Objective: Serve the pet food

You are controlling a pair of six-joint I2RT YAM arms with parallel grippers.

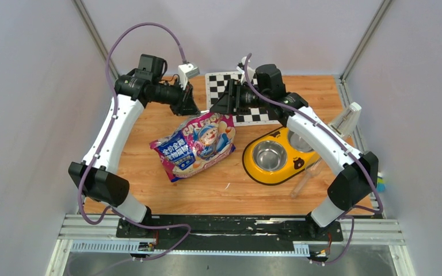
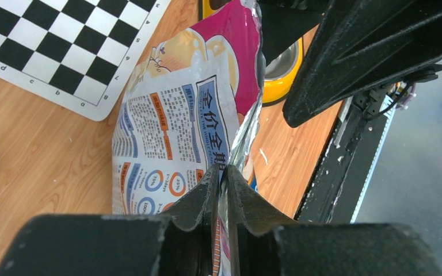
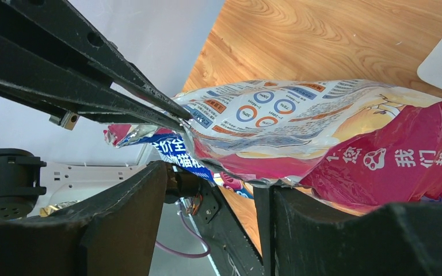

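The pink and blue pet food bag (image 1: 198,144) lies tilted on the table, its upper edge raised toward both grippers. In the left wrist view, the fingertips of my left gripper come together on the bag's silvery edge. My right gripper has its fingers partly open; one finger (image 3: 266,213) is against the bag's edge and the other stands apart. Seen from the left wrist, that edge runs between the left gripper's two fingers. To the bag's right is a yellow feeder (image 1: 290,168) with two metal bowls, the nearer bowl (image 1: 269,155) visibly empty.
A checkered board (image 1: 256,118) lies flat behind the grippers. On the right, under the right arm, stand a whitish object (image 1: 346,118) and a clear tube-like item (image 1: 305,183). Bare table surrounds the bag's left and front.
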